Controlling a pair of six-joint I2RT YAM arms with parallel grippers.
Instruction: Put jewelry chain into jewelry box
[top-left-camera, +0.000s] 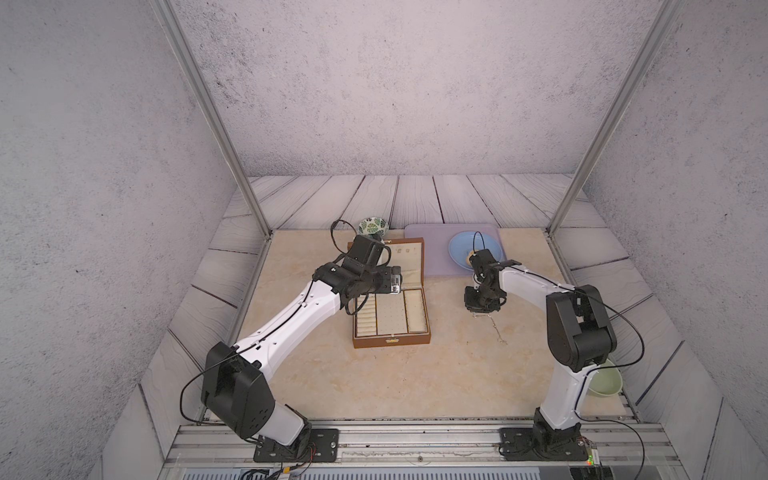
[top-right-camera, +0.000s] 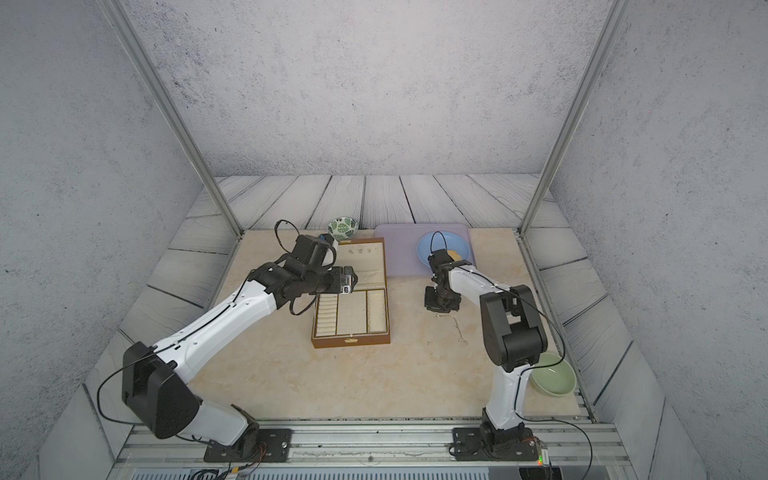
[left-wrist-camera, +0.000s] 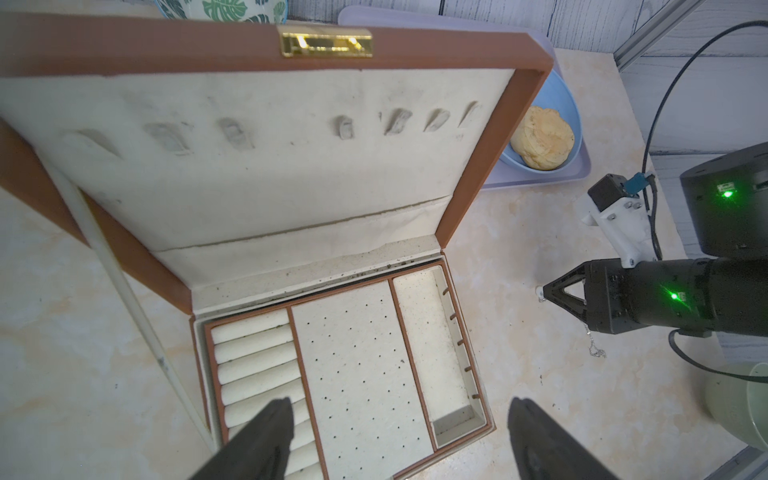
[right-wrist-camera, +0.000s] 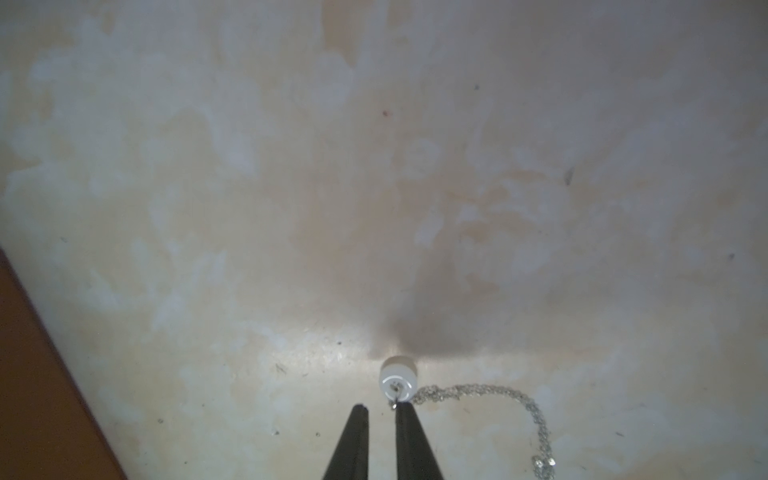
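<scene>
The thin silver jewelry chain (right-wrist-camera: 496, 392) lies curved on the table, a round white pendant (right-wrist-camera: 398, 377) at its far end. Right at that end is my right gripper, shut and low over the table; a fingertip overlaps the end by the pendant, and I cannot tell whether any link is between the fingers. In the left wrist view, the right gripper's tips (left-wrist-camera: 547, 293) come together beside the pendant. The brown jewelry box (top-left-camera: 391, 341) stands with its lid raised, showing cream compartments. Above it hangs my left gripper, open and empty.
Behind the right gripper, a blue plate (top-right-camera: 430, 244) with a yellowish lump rests on a purple tray (top-right-camera: 396, 256). A leaf-patterned bowl (top-right-camera: 342, 228) stands behind the box, a green bowl (top-right-camera: 553, 376) at the front right. The front middle of the table is clear.
</scene>
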